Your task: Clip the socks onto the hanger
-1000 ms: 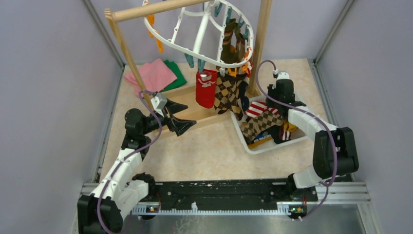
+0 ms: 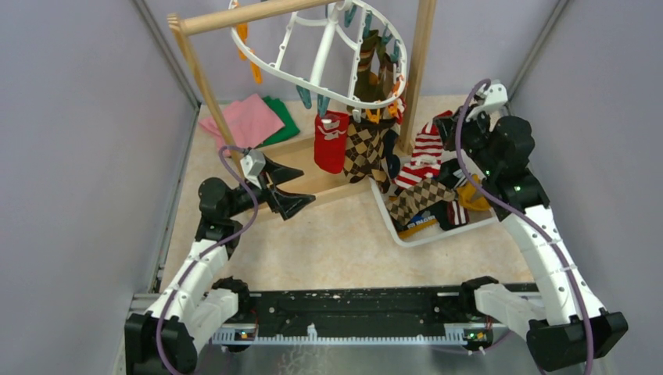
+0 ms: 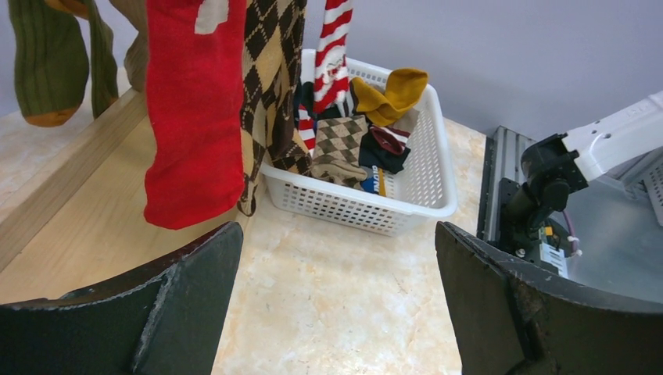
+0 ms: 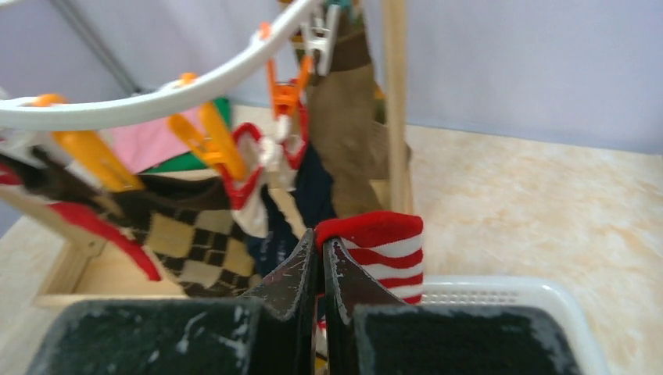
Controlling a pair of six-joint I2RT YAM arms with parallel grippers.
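Observation:
A white round hanger [image 2: 317,80] with coloured clips carries several socks, among them a red one [image 3: 191,117] and an argyle one [image 2: 363,148]. My right gripper is shut on a red-and-white striped sock [image 4: 391,262], raised above the basket at the hanger's right side. My left gripper stands open and empty, left of and in front of the hanging socks.
A white basket [image 3: 328,201] of mixed socks stands at the right. The wooden frame [image 2: 418,62] holds the hanger. Pink [image 2: 246,121] and green cloths lie back left. The front table is clear.
My right gripper has risen out of the basket, lifting the striped sock with it. The left arm has stayed still.

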